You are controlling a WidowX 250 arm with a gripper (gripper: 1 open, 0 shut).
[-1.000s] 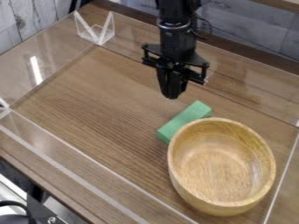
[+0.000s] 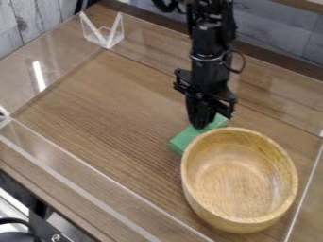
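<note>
The black gripper (image 2: 199, 121) reaches down from the top centre, its tip low over the upper part of a green block (image 2: 190, 138). The tip looks narrow and shut; whether it touches the block is not clear. The block lies on the wooden table just behind a large light wooden bowl (image 2: 239, 189), which hides part of it.
A clear plastic V-shaped piece (image 2: 104, 30) stands at the back left. The left and middle of the table (image 2: 89, 123) are bare. The table's edge runs along the left and back.
The gripper has moved forward and down from above the middle of the table to the green block. The block and bowl look unmoved.
</note>
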